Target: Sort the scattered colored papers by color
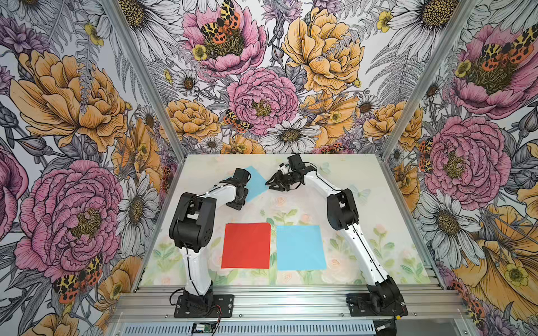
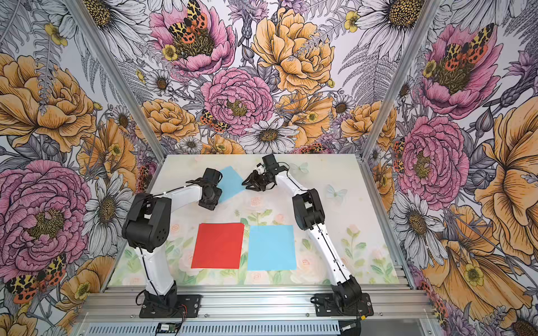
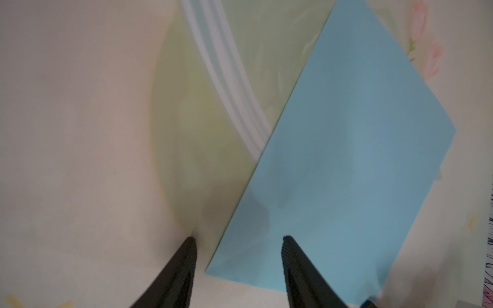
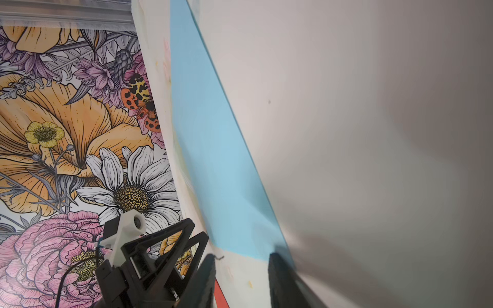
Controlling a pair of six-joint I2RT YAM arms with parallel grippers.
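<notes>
A loose blue paper [image 1: 254, 183] lies askew at the back of the table, between my grippers. My left gripper hangs over its corner, fingertips apart with nothing held, in the left wrist view. My right gripper is low at the paper's other end, its fingertips apart and open; whether one touches the paper is unclear. Nearer the front, a red square [image 1: 246, 245] and a light blue square [image 1: 301, 247] lie flat side by side.
The table [image 2: 353, 212] is bare at the right and along the back corners. Aluminium rails edge it, and flowered walls stand behind and at both sides.
</notes>
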